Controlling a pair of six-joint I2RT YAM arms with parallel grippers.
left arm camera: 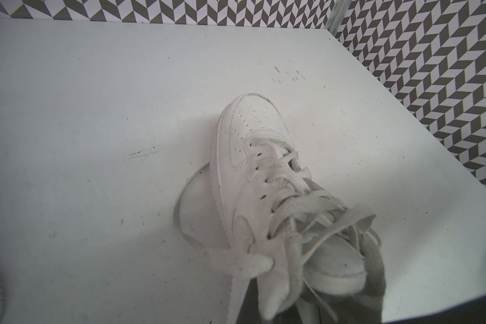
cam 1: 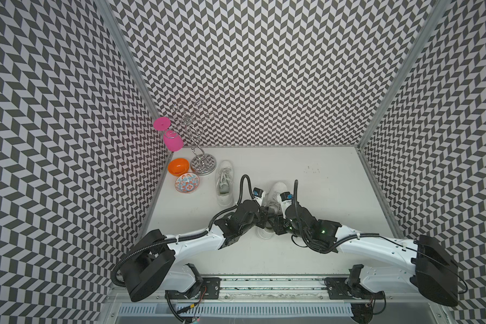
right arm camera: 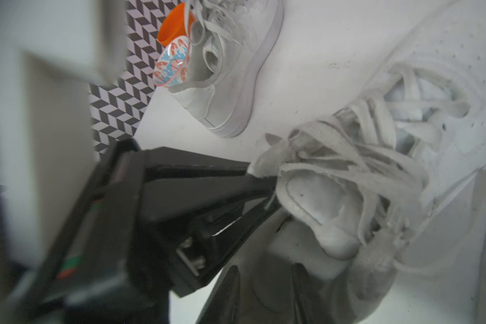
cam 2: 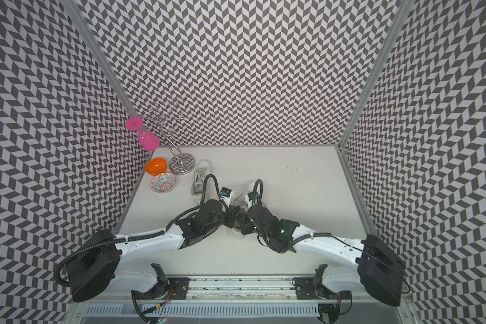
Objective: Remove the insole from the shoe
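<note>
A white laced shoe (left arm camera: 248,129) lies at the table's centre under both grippers, toe away from me. My left gripper (cam 1: 263,216) is at the shoe's collar; in the right wrist view its black fingertips reach to the shoe's edge (right arm camera: 267,164) beside the tongue (right arm camera: 318,205), and it looks shut. My right gripper is over the shoe's heel opening, part open, its two fingertips apart above the dark interior. Whether the insole lies between them cannot be made out.
A second white shoe (cam 1: 224,181) lies to the left. An orange bowl (cam 1: 178,166), a patterned dish (cam 1: 186,182) and a chrome stand (cam 1: 202,164) with pink pieces (cam 1: 172,141) are at the back left. The right of the table is clear.
</note>
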